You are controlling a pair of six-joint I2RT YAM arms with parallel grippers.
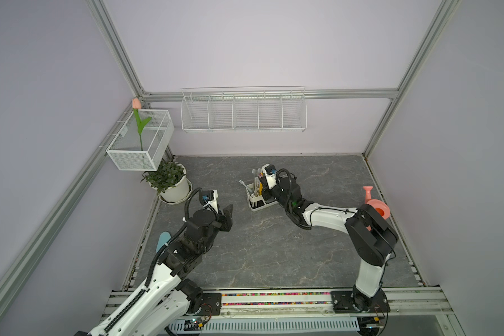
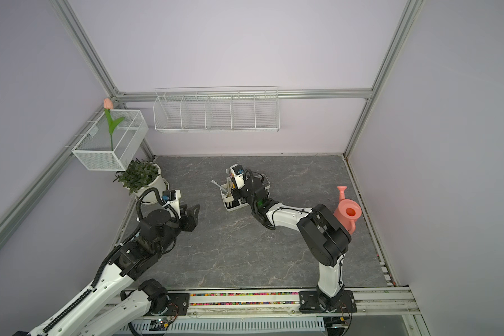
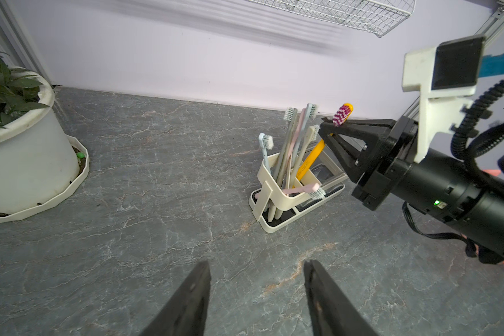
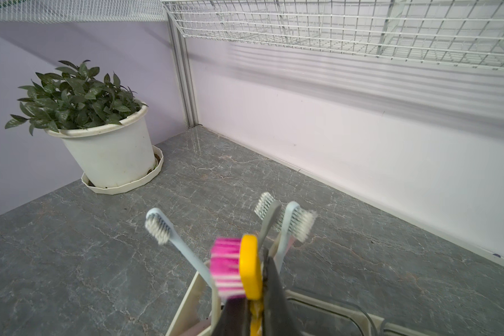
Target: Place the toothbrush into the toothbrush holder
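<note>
The white toothbrush holder (image 3: 280,196) stands at the middle back of the table, with several pale toothbrushes in it and a pink one lying across its front. A yellow toothbrush with a magenta-striped head (image 4: 251,266) stands in the holder; my right gripper is at its upper part from the right, shut on it, as far as the views show. My left gripper (image 1: 225,218) hangs left and front of the holder, its fingers (image 3: 187,302) apart with nothing between them.
A potted plant (image 3: 28,156) stands at the back left, a pink watering can (image 2: 347,215) at the right. Wire baskets (image 1: 243,112) hang on the walls. The front middle of the table is clear.
</note>
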